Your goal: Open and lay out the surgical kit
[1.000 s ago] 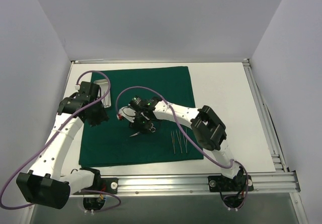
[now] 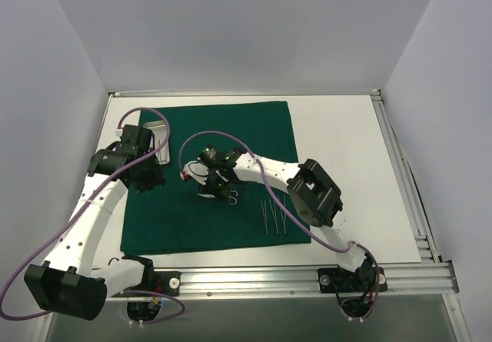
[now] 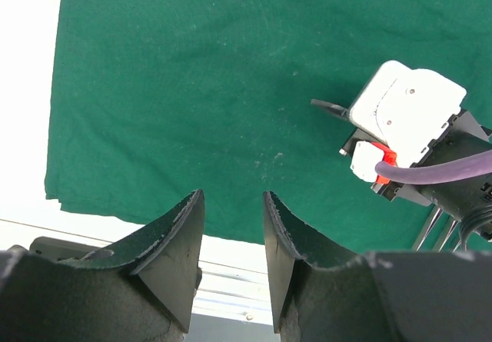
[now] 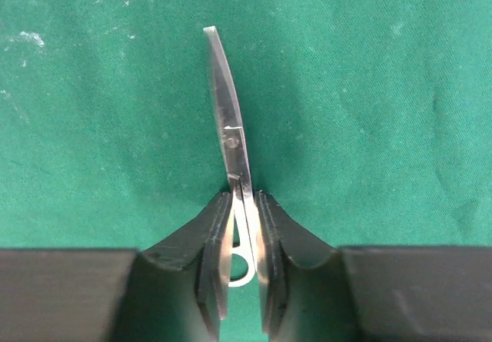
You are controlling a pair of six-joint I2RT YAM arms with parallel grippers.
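Note:
Steel scissors (image 4: 231, 123) lie on the green cloth (image 2: 177, 227), their handles between the fingertips of my right gripper, down at cloth level; whether it grips them is unclear. In the top view that gripper (image 2: 217, 192) is over the cloth's middle. My left gripper hangs open above the cloth's left part with nothing between its fingers. A silver tray (image 2: 157, 127) at the back left holds thin items, partly hidden by the left arm. Several long thin instruments (image 2: 274, 219) lie side by side right of the scissors.
The white table (image 2: 346, 150) is clear to the right of the cloth. The cloth's back and front-left parts are mostly bare. Metal rails edge the table.
The scissors' visible blade has shifted slightly at my right gripper, now lying more level in the top view. The right arm has moved very little; the left arm has not moved.

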